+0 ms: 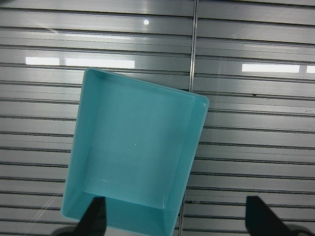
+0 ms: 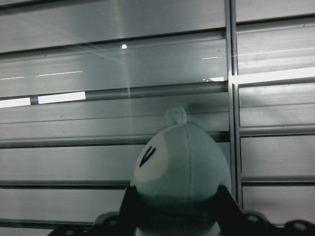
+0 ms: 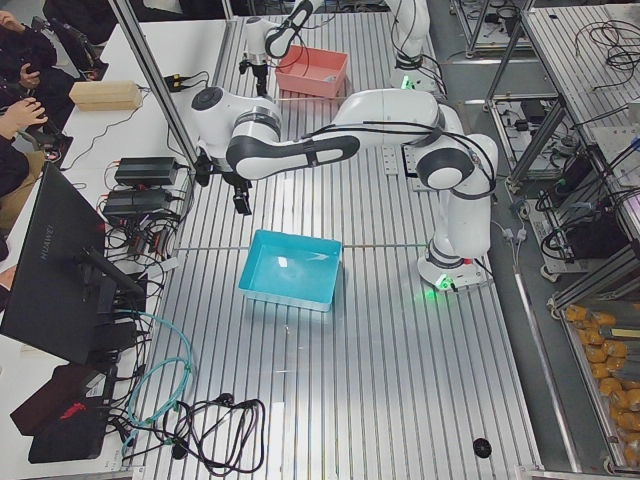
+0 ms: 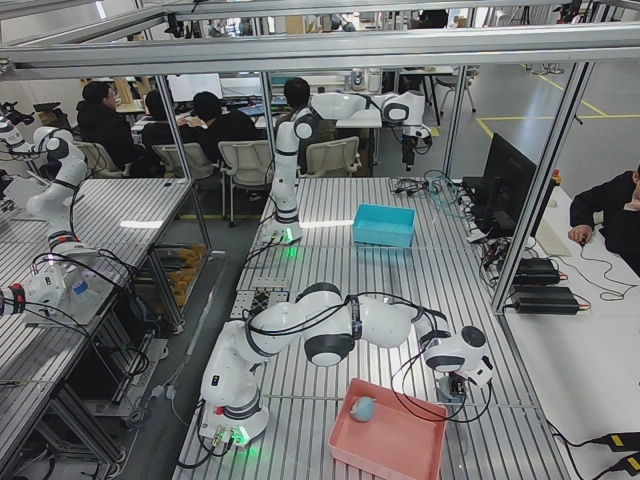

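Observation:
My left gripper (image 3: 225, 190) hangs open and empty above the slatted table, behind and left of the turquoise bin (image 3: 290, 270). In the left wrist view the bin (image 1: 138, 137) lies below its spread fingers. My right gripper is shut on a pale blue-grey plush toy (image 2: 184, 162) with a small knob on top and a stitched eye. In the camera right view this gripper (image 4: 452, 385) is just beside and above the pink bin (image 4: 390, 450), which holds a pale blue rounded object (image 4: 362, 408).
A monitor (image 3: 55, 260), power units (image 3: 145, 170) and coiled cables (image 3: 220, 430) line the table's left side in the camera left view. An aluminium post (image 4: 530, 240) stands at the table edge. Bare slatted surface surrounds the turquoise bin.

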